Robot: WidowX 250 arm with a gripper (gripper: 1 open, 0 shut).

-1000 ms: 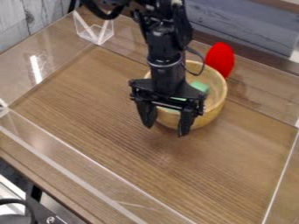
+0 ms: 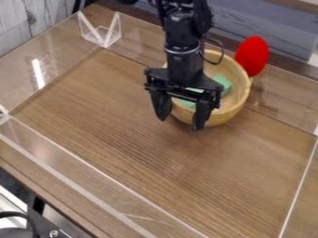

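My gripper (image 2: 181, 104) is a black arm coming down from the top centre, its open fingers low over the front left of a yellow bowl (image 2: 228, 113). A green object (image 2: 218, 85) lies in the bowl, partly hidden behind the gripper. Whether the fingers touch the bowl cannot be told.
A red object (image 2: 251, 55) lies at the back right, beside the bowl. A clear plastic piece (image 2: 102, 28) is at the back left. The wooden table (image 2: 99, 158) is bare at the left and front.
The arm has shifted slightly up and back in the view. The bowl appears a little farther back too, with the green object less covered by the arm.
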